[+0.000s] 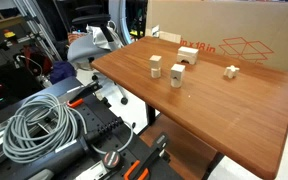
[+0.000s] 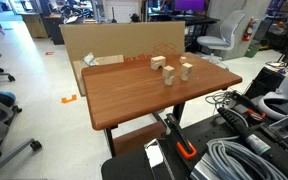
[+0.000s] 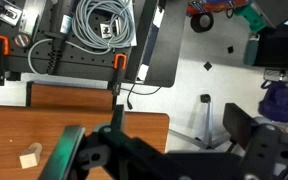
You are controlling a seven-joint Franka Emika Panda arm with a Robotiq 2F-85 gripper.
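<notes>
In the wrist view, my gripper is open, its dark fingers spread apart with no object visible between them. Pale blocks stand on the brown wooden table: an upright block (image 1: pixel 155 66), a second block with dark marks on its face (image 1: pixel 177 76), and a wider block (image 1: pixel 188 54) farther back. A small, irregular pale piece (image 1: pixel 231 71) lies apart from them. From the other side, two of the blocks (image 2: pixel 168 75) stand close together near the table's middle. One pale block (image 3: pixel 30 155) shows at the wrist view's lower left, away from the gripper.
A cardboard panel (image 1: pixel 229 30) stands along one table edge. Coiled grey cable (image 1: pixel 39 128) lies on the dark robot stand, with black-and-orange clamps (image 3: pixel 118 72) along its edge. An office chair (image 2: pixel 222 30) stands beyond the table. Much of the tabletop (image 2: pixel 124 92) is clear.
</notes>
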